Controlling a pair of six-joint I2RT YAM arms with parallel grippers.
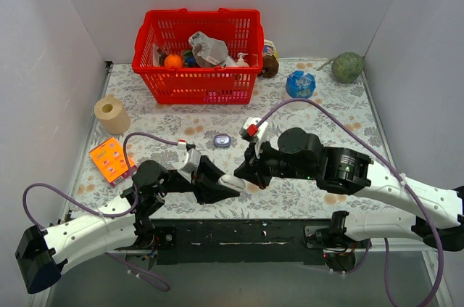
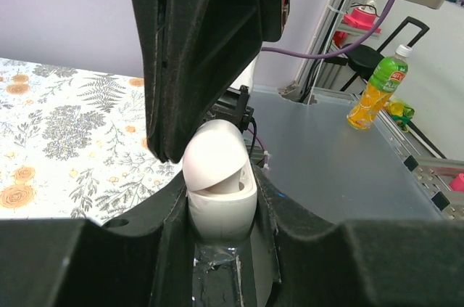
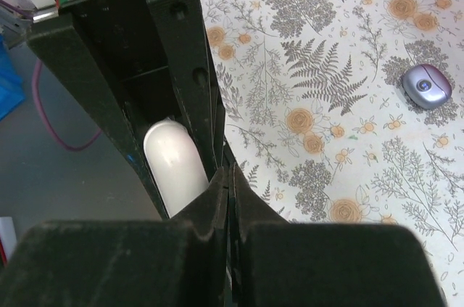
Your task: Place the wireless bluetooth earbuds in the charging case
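The white charging case [image 2: 221, 213] is clamped in my left gripper [image 1: 226, 183]. In the left wrist view its rounded lid [image 2: 214, 151] is tilted, with a gap showing between lid and base. My right gripper [image 1: 241, 176] is shut, nothing seen between its fingers, and stands right beside the case on its far right side. In the right wrist view the case [image 3: 174, 165] shows as a smooth white end between the left gripper's black fingers [image 3: 185, 53]. No earbud can be made out, and the inside of the case is mostly hidden.
A small grey-purple oval object [image 1: 222, 141] lies on the flowered cloth behind the grippers. The red basket [image 1: 196, 88] stands at the back, an orange box [image 1: 110, 161] and a paper roll [image 1: 112, 115] to the left. A blue-topped tub and a green ball stand on the cloth at the back right.
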